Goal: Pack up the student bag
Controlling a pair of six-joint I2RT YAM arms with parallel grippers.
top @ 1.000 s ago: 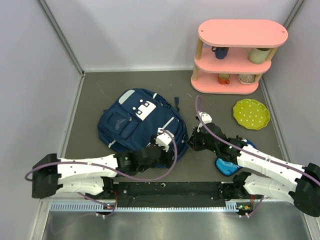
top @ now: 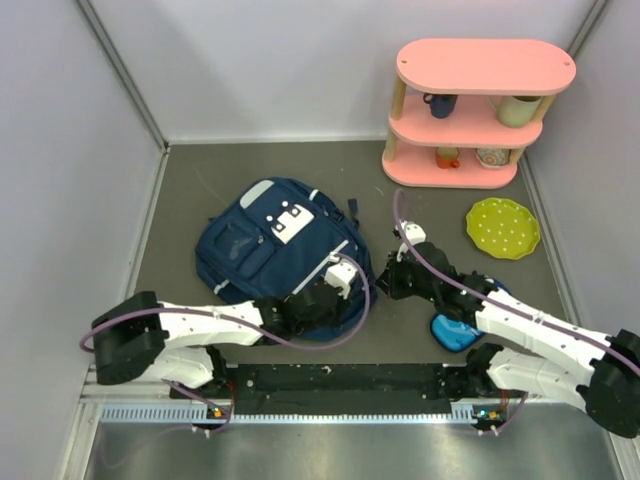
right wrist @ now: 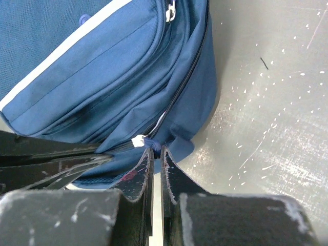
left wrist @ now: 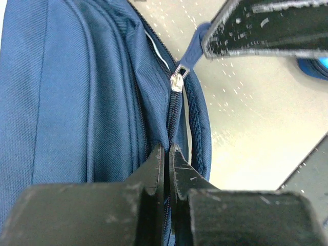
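Note:
The navy backpack [top: 260, 235] lies at center-left, its front pocket and white patch upward. My left gripper is shut on the bag's edge at a zipper strip [left wrist: 173, 115], as far as the left wrist view shows; little shows between its fingers. My right gripper is shut at the bag's right edge, with a small blue zipper pull [right wrist: 152, 145] at its fingertips. The left wrist view shows that pull [left wrist: 190, 51] held at the dark fingers of the right gripper, attached to a silver slider.
A blue case [top: 455, 330] lies under the right arm. A green dotted plate [top: 502, 225] is at right. A pink shelf [top: 480, 70] with mugs and bowls stands at the back.
The left arm has moved right since about a second ago. The right arm has barely moved.

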